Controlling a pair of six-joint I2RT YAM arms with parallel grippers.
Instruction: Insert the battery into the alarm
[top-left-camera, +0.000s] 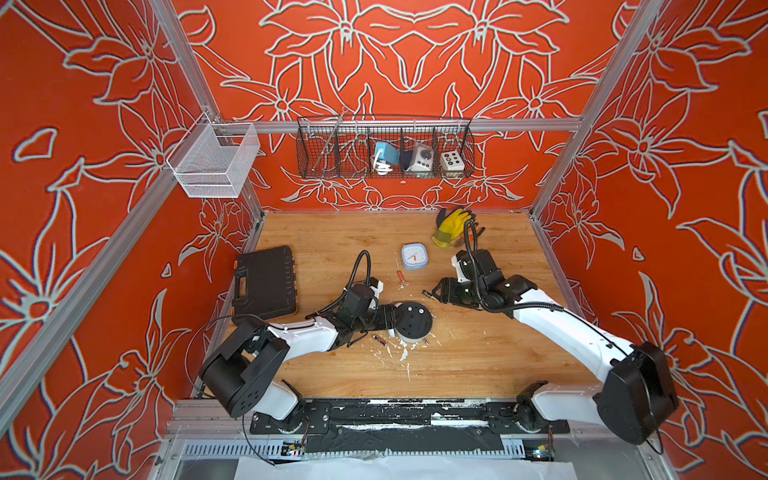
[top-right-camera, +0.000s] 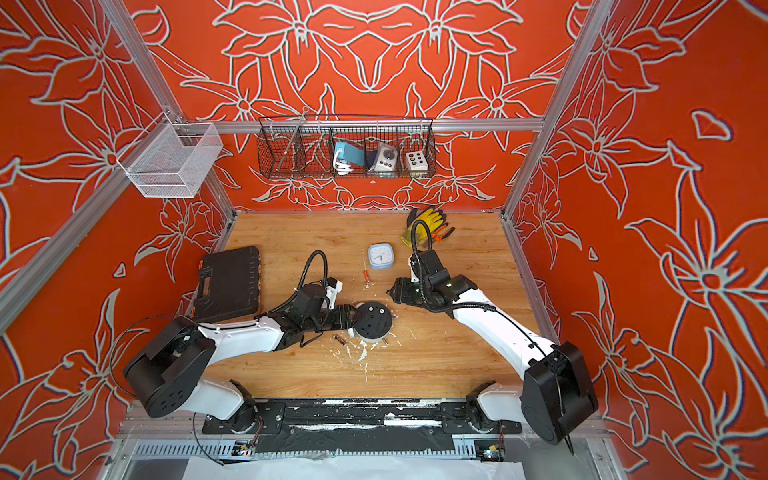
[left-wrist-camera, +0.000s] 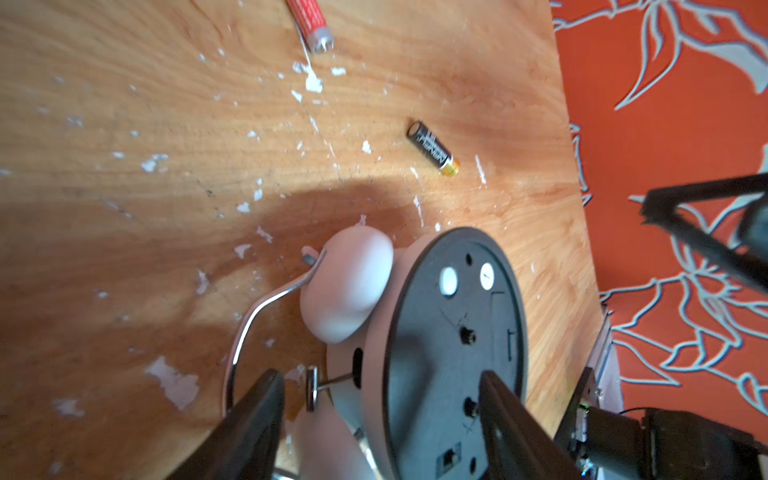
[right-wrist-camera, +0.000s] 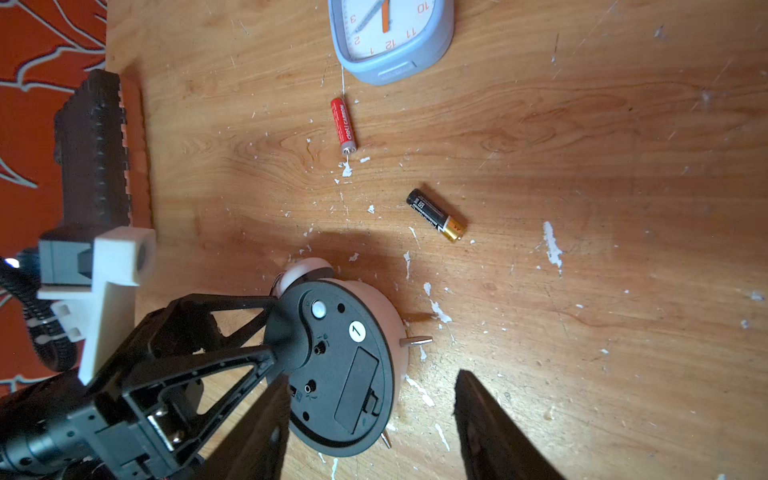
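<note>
The alarm clock (top-left-camera: 413, 321) lies face down on the table, its black back with a shut-looking battery cover (right-wrist-camera: 356, 388) upward. My left gripper is open around the clock's bell side. My right gripper is open above the table, to the right of the clock and batteries. A black-and-gold battery (right-wrist-camera: 434, 214) lies beside the clock, with a red battery (right-wrist-camera: 342, 124) farther back.
A small blue clock (top-right-camera: 381, 256) stands behind the batteries, with gloves (top-right-camera: 424, 224) at the back right and a black case (top-left-camera: 264, 280) on the left. The right side of the table has bare room.
</note>
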